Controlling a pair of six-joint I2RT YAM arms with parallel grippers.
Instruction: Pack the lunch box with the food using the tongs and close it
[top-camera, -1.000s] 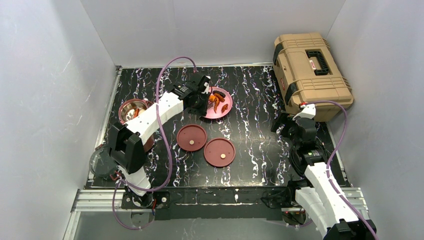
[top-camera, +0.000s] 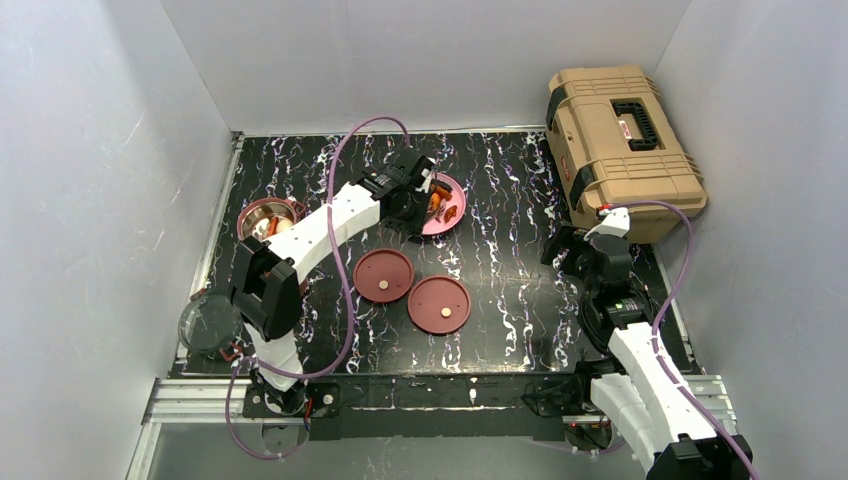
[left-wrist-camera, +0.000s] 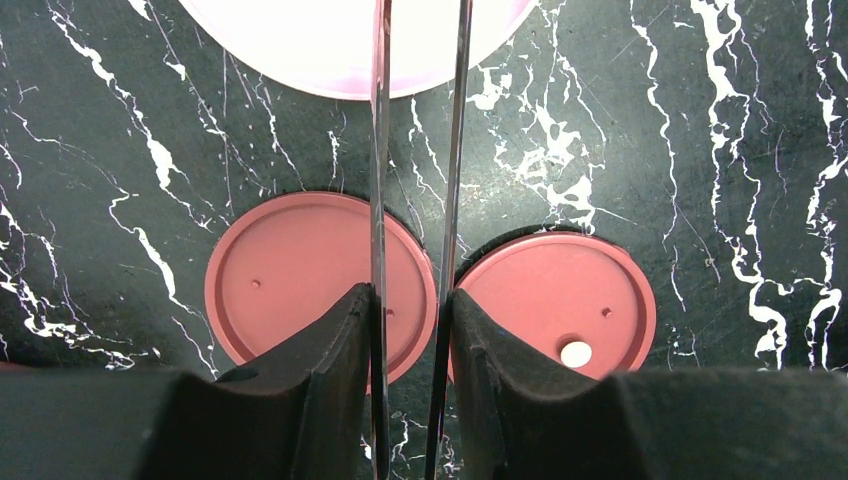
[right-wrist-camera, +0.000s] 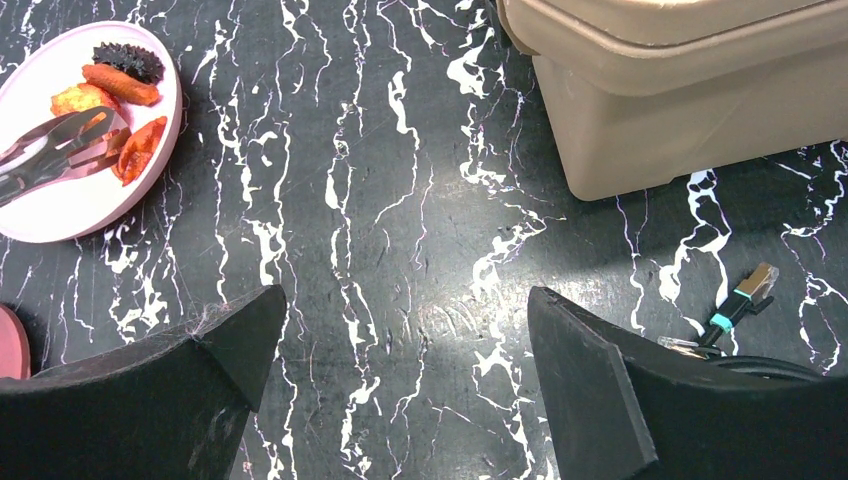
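Note:
My left gripper is shut on metal tongs (left-wrist-camera: 378, 170), whose two long arms run forward between its fingers. The tongs reach over a pink plate (right-wrist-camera: 75, 222) of food. On that plate lie a dark piece (right-wrist-camera: 128, 60), an orange stick (right-wrist-camera: 125, 84) and other orange-red pieces (right-wrist-camera: 142, 150). The tong tips are among this food in the right wrist view; I cannot tell whether they grip a piece. At the right, above bare table, my right gripper stands open and empty.
Two round brown-red lids (top-camera: 383, 276) lie in front of the plate. A metal container (top-camera: 262, 218) with food is at the left, partly behind my left arm, and a glass lid (top-camera: 208, 322) is near it. A tan case (top-camera: 625, 150) fills the back right. The middle-right table is clear.
My left gripper has shifted slightly to the right, further over the pink plate, with the tongs. The right arm has stayed still.

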